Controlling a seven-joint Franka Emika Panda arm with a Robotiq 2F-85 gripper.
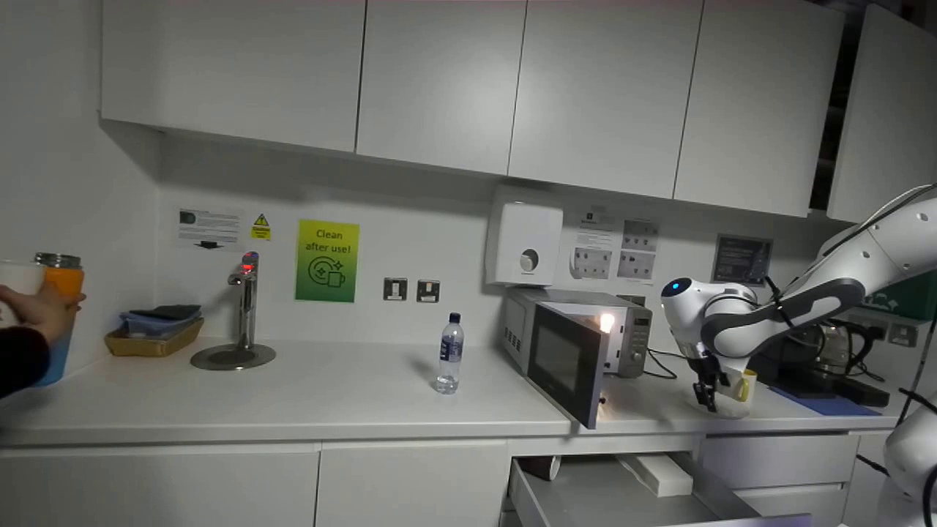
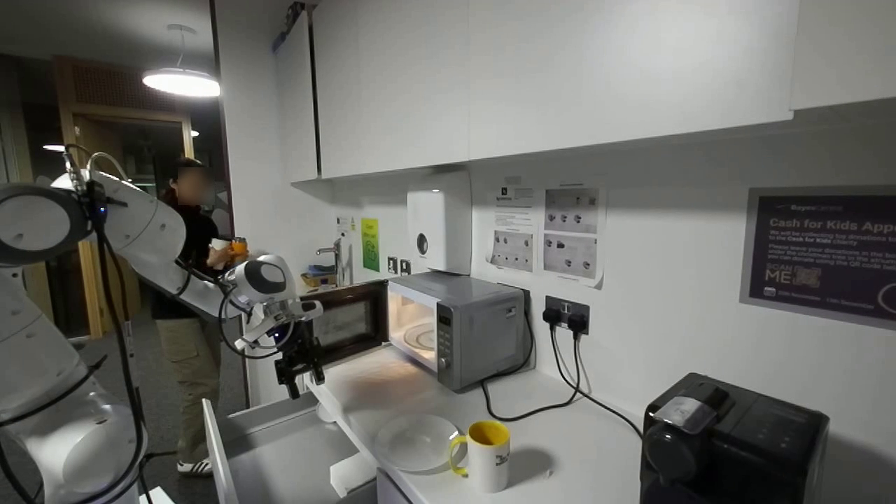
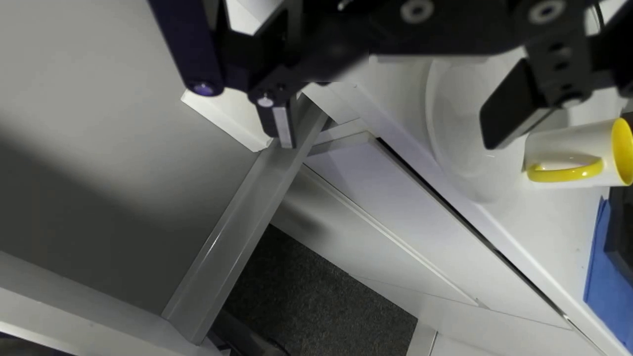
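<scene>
My gripper stands open, its two fingers wide apart with nothing between them. In exterior view 2 the gripper hangs pointing down above the pulled-out drawer, near the counter's front edge. A white mug with yellow inside and handle stands upright on the counter beside a white round plate. The wrist view shows the mug beyond the right finger. From exterior view 1, the gripper partly covers the mug. The microwave is lit inside, its door swung open.
Inside the drawer lies a white box, with a cup at its back left. A water bottle stands left of the microwave. The coffee machine occupies the right end. A person stands behind the arm.
</scene>
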